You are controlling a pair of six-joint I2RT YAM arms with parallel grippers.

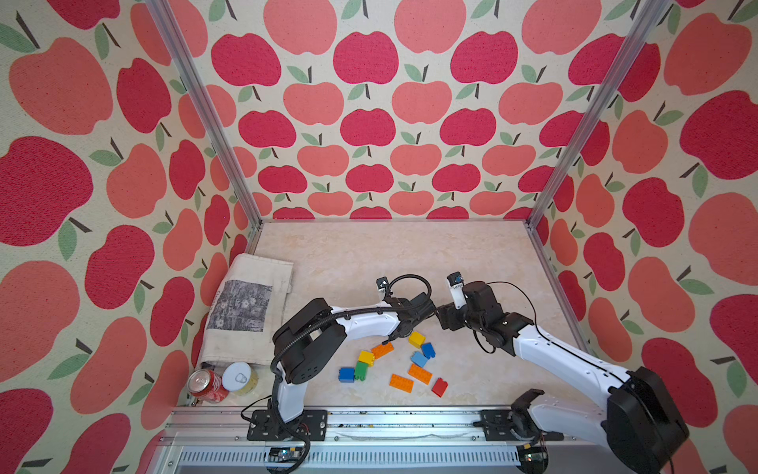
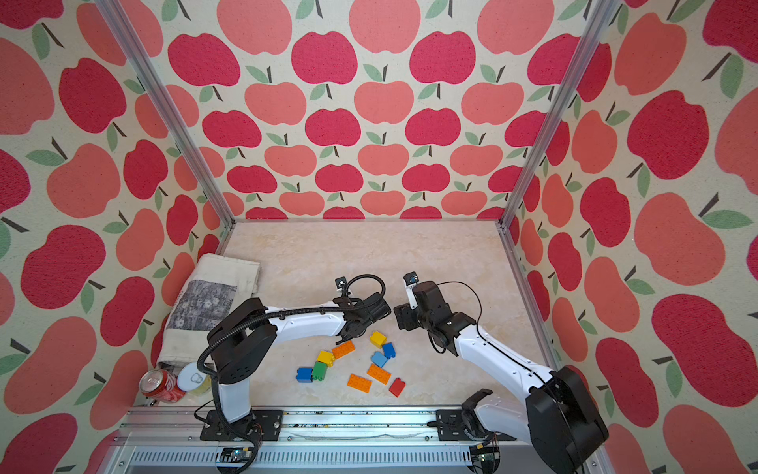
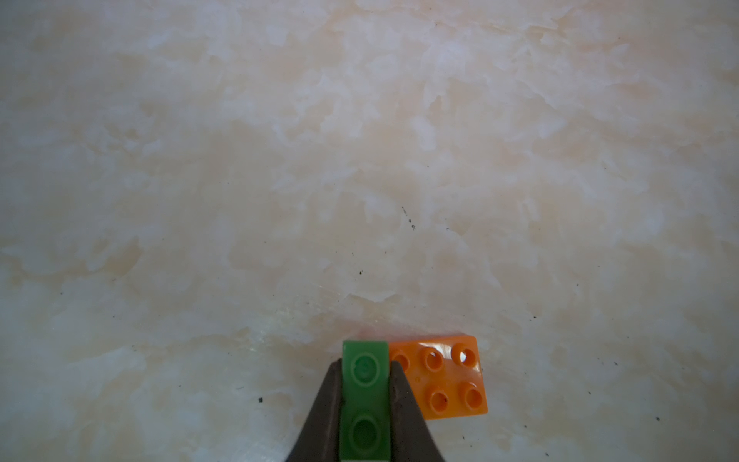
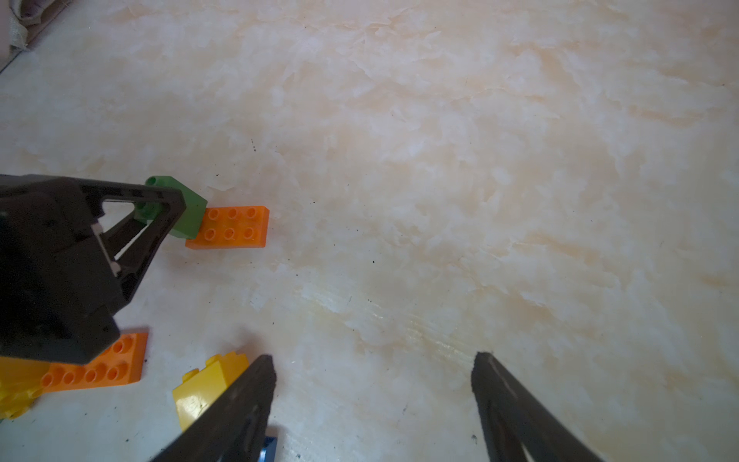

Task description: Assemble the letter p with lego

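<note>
In the left wrist view my left gripper is shut on a green brick (image 3: 365, 400), gripped by its sides. An orange brick (image 3: 446, 377) with studs up lies on the table close against the green one; whether they touch I cannot tell. The right wrist view shows the same green brick (image 4: 184, 208) at the left end of the orange brick (image 4: 231, 227). My right gripper is open, with bare table between its fingers. From above, the right gripper (image 1: 443, 316) hangs to the right of the left arm.
Loose bricks lie toward the front: yellow (image 1: 416, 339), blue (image 1: 428, 350), light blue (image 1: 421, 360), red (image 1: 439, 387), green (image 1: 361, 370) and several orange (image 1: 401, 383). A cloth (image 1: 248, 304), a can (image 1: 207, 384) and a jar (image 1: 239, 378) stand at left. The back is clear.
</note>
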